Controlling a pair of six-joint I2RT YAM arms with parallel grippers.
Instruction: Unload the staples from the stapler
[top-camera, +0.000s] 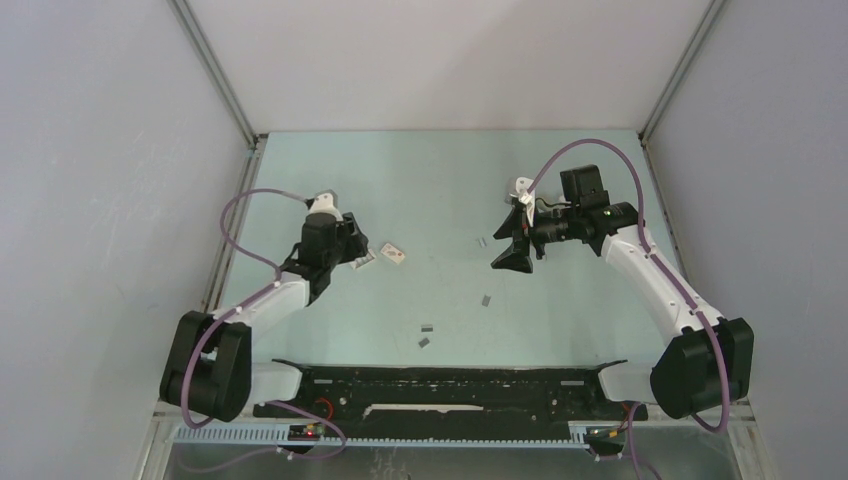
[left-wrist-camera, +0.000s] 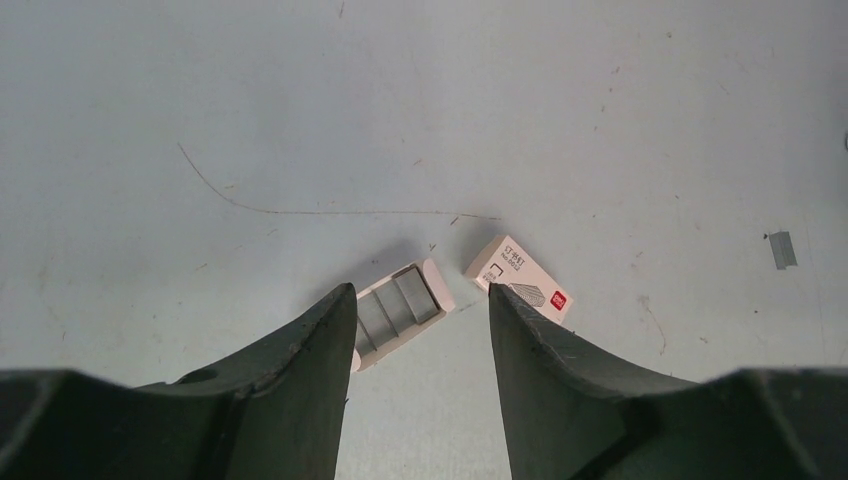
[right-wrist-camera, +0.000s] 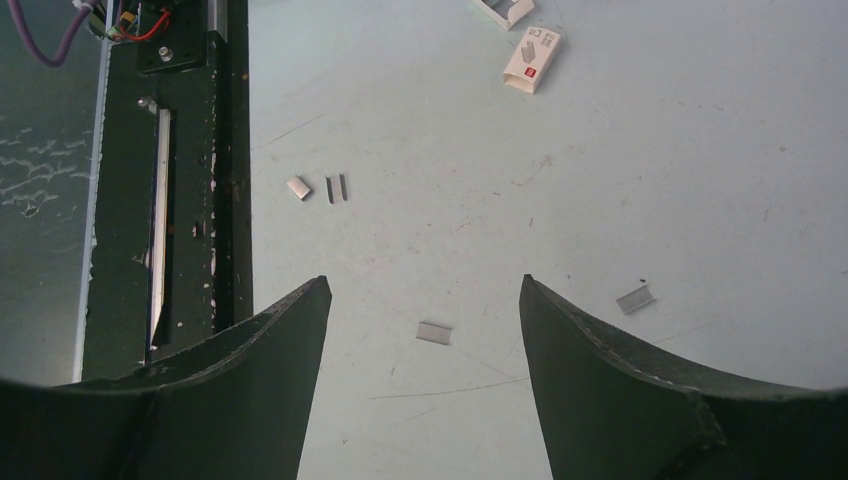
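Observation:
My left gripper hangs part open above an open tray-like box (left-wrist-camera: 395, 310) with light end walls and dividers. Beside it lies a printed small box, also seen in the right wrist view (right-wrist-camera: 532, 60). Nothing is between the left fingers. My right gripper stands open over the table at the right, empty. Small grey strips, perhaps staples (right-wrist-camera: 434, 333), lie scattered on the table, with another (right-wrist-camera: 635, 299) to the right. I cannot make out a stapler in these views.
The pale table (top-camera: 420, 170) is clear at the back. The dark front rail (right-wrist-camera: 230, 230) edges it. Pale objects (top-camera: 516, 186) are partly hidden behind the right arm.

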